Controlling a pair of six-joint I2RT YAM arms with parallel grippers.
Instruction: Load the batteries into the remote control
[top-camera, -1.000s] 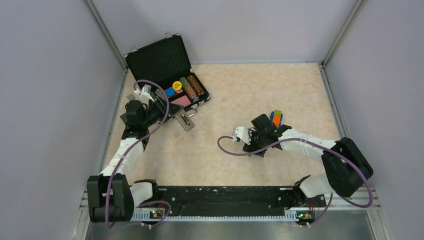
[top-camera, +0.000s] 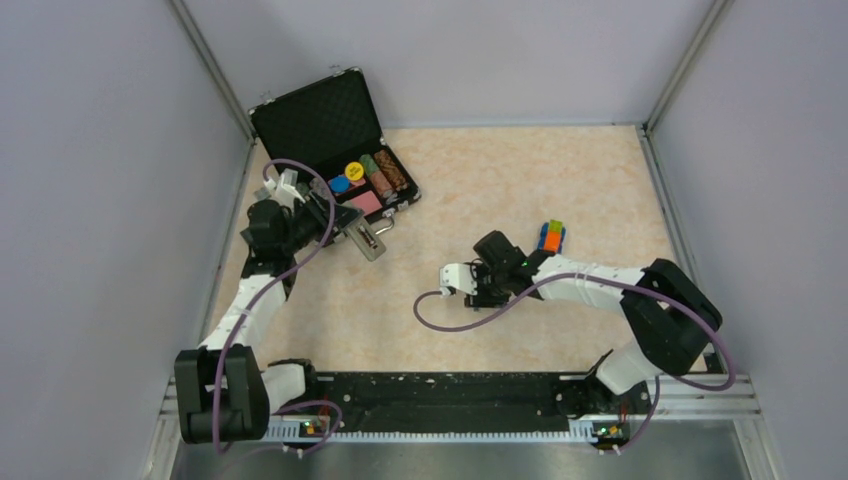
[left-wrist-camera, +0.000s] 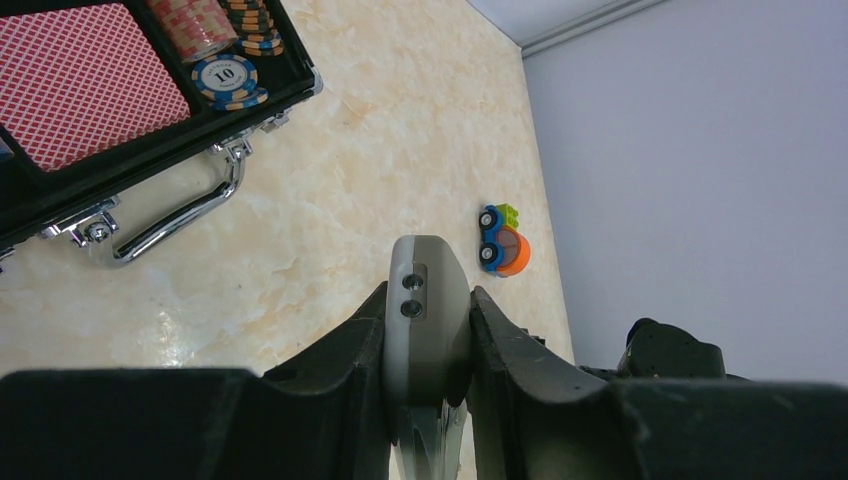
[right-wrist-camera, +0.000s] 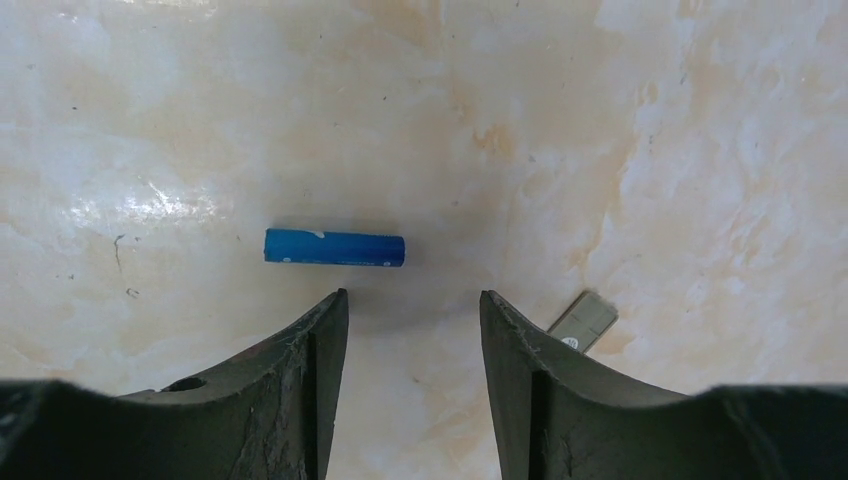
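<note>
A silver remote (top-camera: 365, 239) with its battery bay facing up is held in my left gripper (top-camera: 348, 218), left of centre in the top view. In the left wrist view my left gripper is shut on the remote's end (left-wrist-camera: 420, 280). In the right wrist view a blue battery (right-wrist-camera: 334, 247) lies on the table, just above and left of my right gripper, which stands open with nothing between its fingers. A small grey flat piece (right-wrist-camera: 583, 319), possibly the battery cover, lies to the lower right, partly behind a finger.
An open case (top-camera: 315, 120) of poker chips and cards stands at the back left. A toy vehicle (top-camera: 552, 238) sits right of centre, behind my right arm. The back centre and front middle of the table are clear.
My right arm has moved left across the table over the last second. My left gripper and the remote have hardly moved.
</note>
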